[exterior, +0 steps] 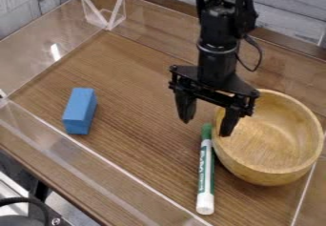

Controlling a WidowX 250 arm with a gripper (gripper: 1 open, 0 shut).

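My black gripper [205,115] hangs over the middle right of the wooden table, its two fingers spread wide with nothing seen between them, the right one at the left rim of a tan bowl [270,158]. A white and green marker [205,177] lies upright in the picture along the bowl's left side, below the gripper. A blue block [78,110] lies at the left of the table.
Clear plastic walls [38,49] border the table at the left. The middle and upper left of the wooden surface [128,77] are clear.
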